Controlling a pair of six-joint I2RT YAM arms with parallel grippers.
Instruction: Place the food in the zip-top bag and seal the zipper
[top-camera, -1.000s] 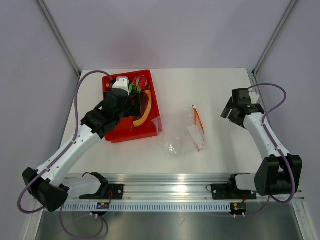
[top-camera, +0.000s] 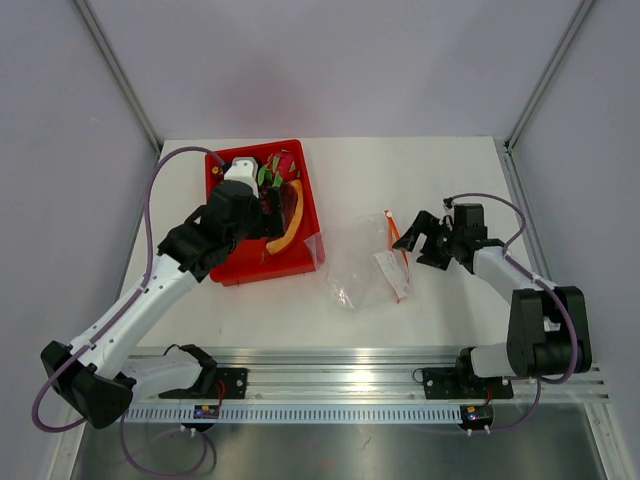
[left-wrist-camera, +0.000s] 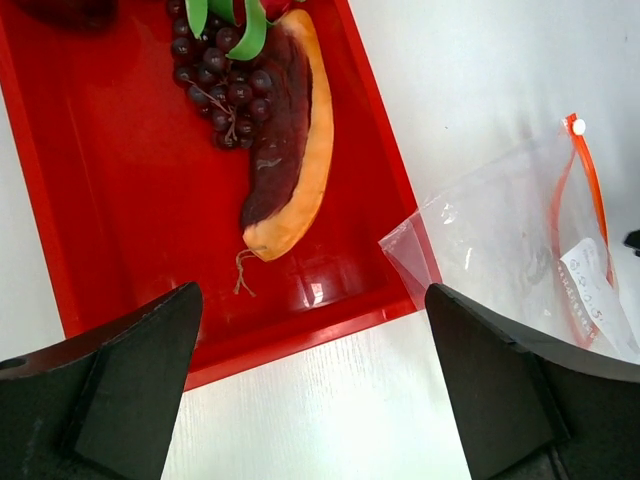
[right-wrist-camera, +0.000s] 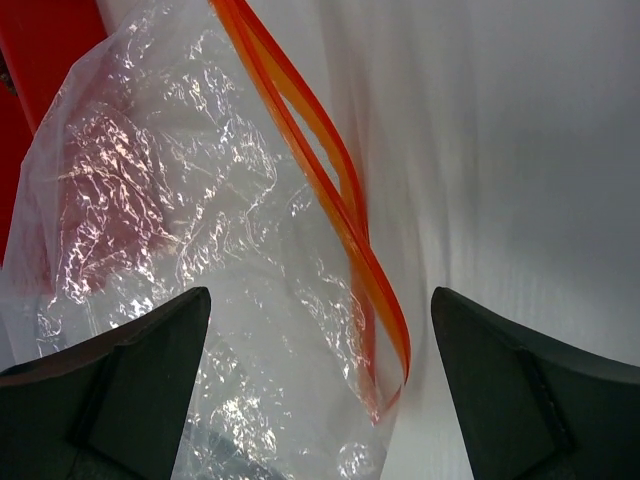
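A clear zip top bag (top-camera: 350, 270) with an orange zipper (right-wrist-camera: 310, 170) lies flat on the table, one corner over the red bin's rim. In the bin (left-wrist-camera: 140, 200) are a long yellow and dark red food piece (left-wrist-camera: 300, 190), grapes (left-wrist-camera: 225, 95) and other food. My left gripper hangs open above the bin, nothing between its fingers. My right gripper is open over the bag's zipper end, its fingers empty.
The white table (top-camera: 440, 170) is clear behind the bag and at its right. The bin takes up the back left of the table.
My right gripper has moved left from the table's right side to above the bag's zipper. The left arm is nearly still; the bag looks unchanged.
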